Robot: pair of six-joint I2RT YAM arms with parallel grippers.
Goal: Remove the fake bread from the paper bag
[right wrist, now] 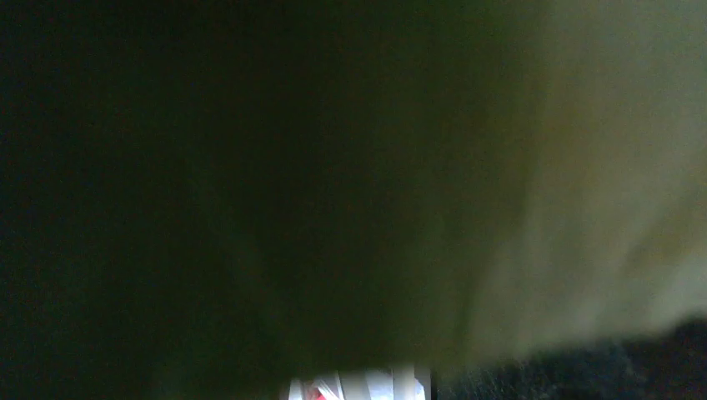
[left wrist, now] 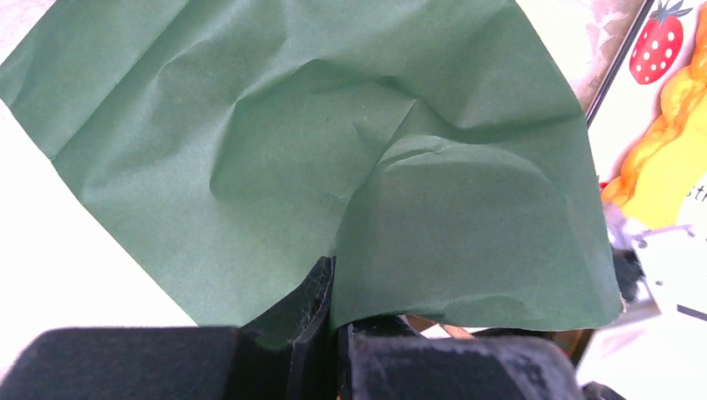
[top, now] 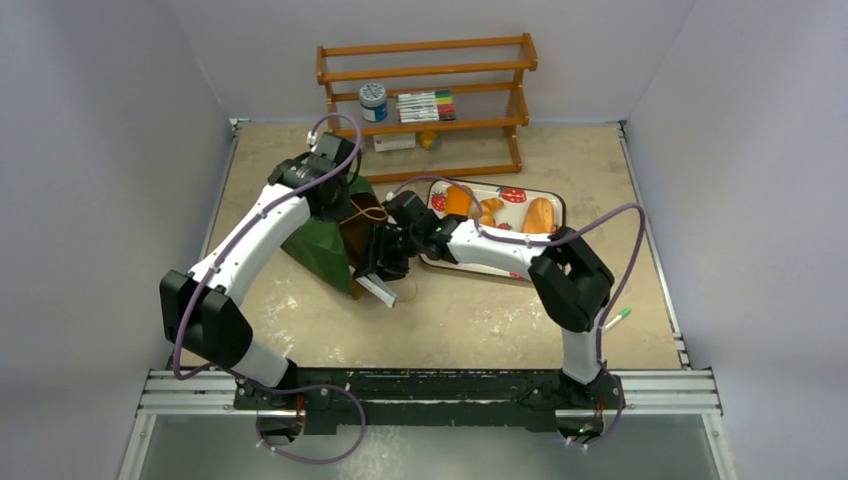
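Observation:
The green paper bag [top: 318,250] lies on its side at the left of the table, its brown open mouth facing right. At its upper edge my left gripper [top: 335,207] is shut on the paper; the left wrist view shows the bag wall [left wrist: 325,167] running between the fingers. My right gripper [top: 368,264], open, reaches left into the mouth, and its fingertips are hard to make out. Dark, blurred bag paper [right wrist: 333,208] fills nearly all of the right wrist view. Whatever is inside the bag stays hidden.
A strawberry-patterned tray [top: 484,266] at the right holds several breads, including an orange-brown loaf [top: 538,218]. Behind stands a wooden rack [top: 430,128] with a jar [top: 373,101] and markers. A green-capped pen [top: 617,319] lies far right. The front table is bare.

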